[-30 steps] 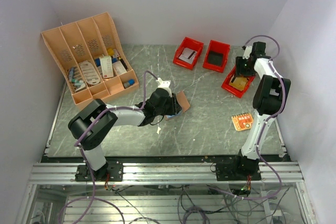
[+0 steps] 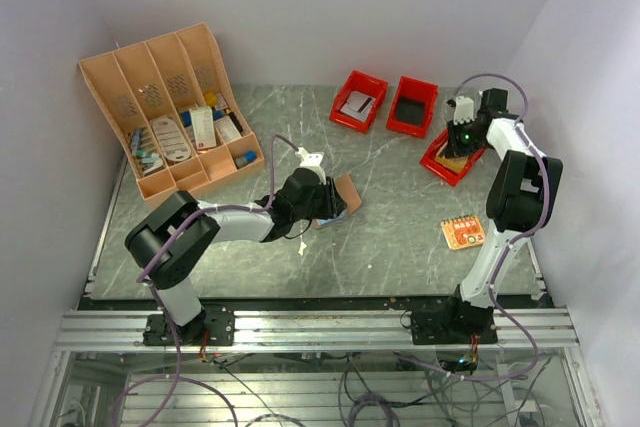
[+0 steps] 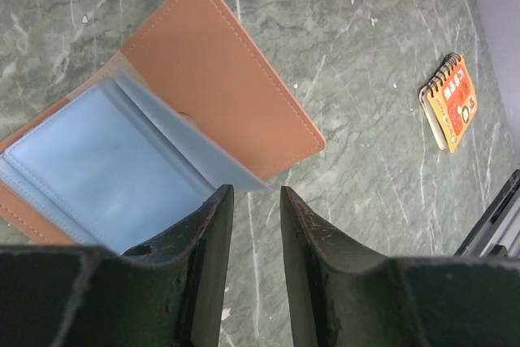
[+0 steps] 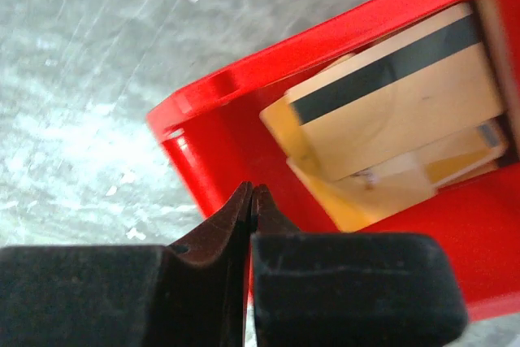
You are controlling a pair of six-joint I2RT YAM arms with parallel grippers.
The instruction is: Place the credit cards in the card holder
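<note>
An open tan card holder with light-blue pockets (image 3: 97, 160) lies on the grey table (image 2: 348, 189). My left gripper hangs beside it, fingers part open with a narrow gap and the corner of a light-blue flap visible between them. At the right, a red tray (image 4: 203, 95) holds tan cards with dark stripes (image 4: 398, 103) and yellowish cards (image 4: 341, 201). My right gripper is over that tray, shut, with nothing showing between its fingertips.
Two red trays (image 2: 355, 81) (image 2: 410, 87) stand at the back. A compartment box (image 2: 150, 187) is at left, a spiral notebook (image 2: 462, 231) at right front. The middle of the table is mostly clear.
My right gripper and arm have shifted slightly toward the front over the red tray. The left arm looks almost still.
</note>
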